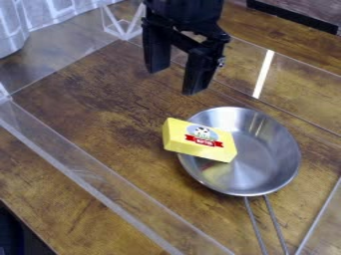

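A yellow butter box with a red label rests tilted on the left rim and inside of a steel pan, whose wire handle points to the bottom of the view. My black gripper hangs above and behind the box, its two fingers apart with nothing visible between them.
The wooden table is mostly clear to the left of the pan. Clear plastic edging runs along the left and right, and a white, translucent item sits at the top left corner.
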